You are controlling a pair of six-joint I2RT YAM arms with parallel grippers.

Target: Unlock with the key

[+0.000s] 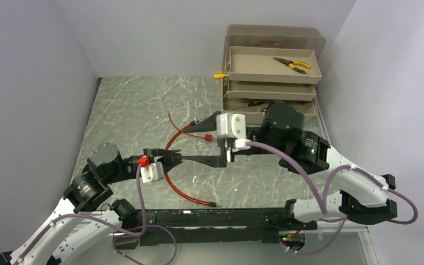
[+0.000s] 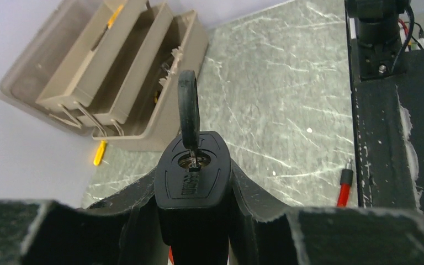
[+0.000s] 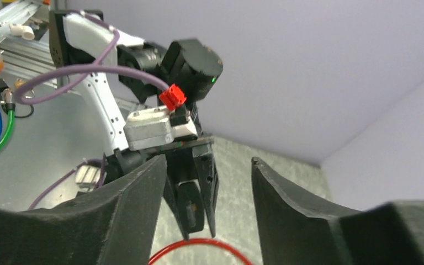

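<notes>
In the left wrist view a black padlock [image 2: 190, 176] sits in my left gripper, its face up, with a key [image 2: 188, 110] standing upright in the keyhole. My left gripper [image 1: 174, 157] is shut on the padlock, in the middle left of the top view. My right gripper [image 1: 190, 144] is to its right with its fingers parted and nothing visible between them; in the right wrist view its dark fingers frame the left gripper from either side.
A beige toolbox [image 1: 270, 83] with pliers [image 1: 290, 64] stands at the back right. Red cables [image 1: 190, 196] lie on the marble mat [image 1: 121, 105]. A yellow object [image 1: 220, 75] lies by the toolbox.
</notes>
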